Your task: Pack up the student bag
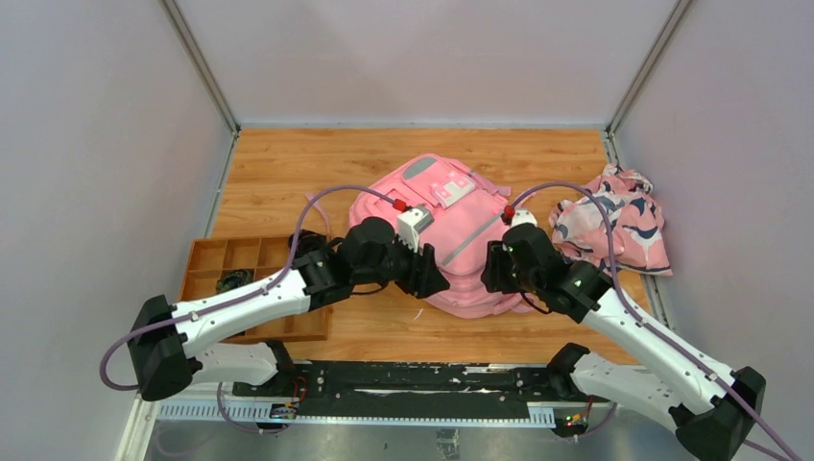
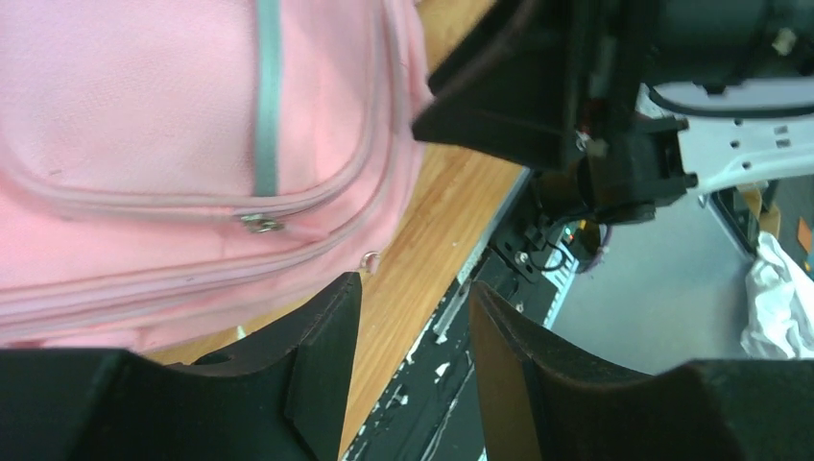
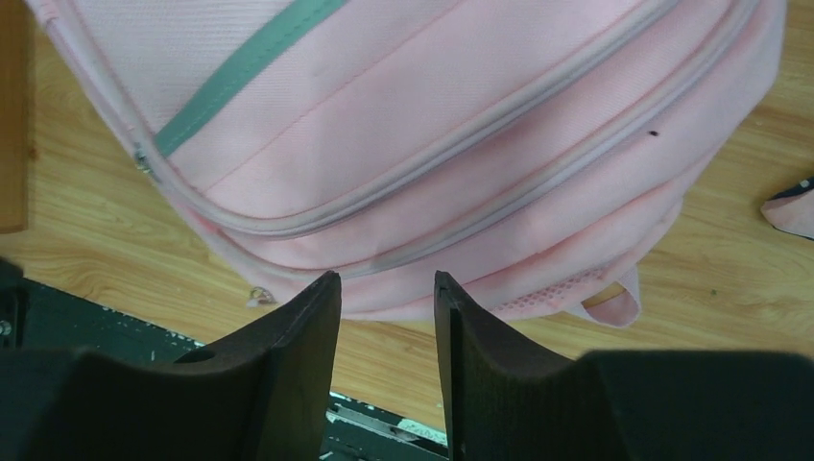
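The pink bag (image 1: 461, 226) lies flat on the wooden table, grey trim across its front and folds along its near side. In the top view my left gripper (image 1: 438, 279) is over the bag's near left part. Between its fingers is a gap with nothing in it; a zipper pull (image 2: 369, 260) hangs just beyond the tips. Over the bag's near right part, my right gripper (image 1: 491, 277) stands open and empty, its fingers (image 3: 307, 346) just short of the bag's lower edge. The bag's inside is hidden.
A wooden compartment tray (image 1: 288, 327) with dark items stands at the left, partly under the left arm. At the right lies a patterned pink cloth bag (image 1: 614, 221). The table behind the pink bag is clear.
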